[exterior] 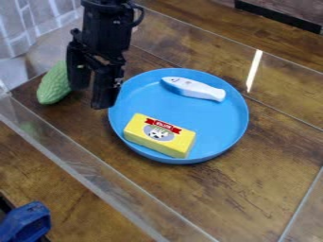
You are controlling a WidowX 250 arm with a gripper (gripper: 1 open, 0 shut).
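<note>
My black gripper [93, 77] hangs at the upper left with its fingers open, between a green corn-like object and the blue plate. The green object [51, 87] lies on the wooden surface at the left, partly behind the gripper. On the blue plate [217, 135] lie a white fish-shaped object [195, 89] toward the back and a yellow box [159, 134] with a red label toward the front.
A blue object [23, 223] sits at the lower left corner. Clear plastic edging borders the wooden surface on the left. The wood to the right of the plate is clear.
</note>
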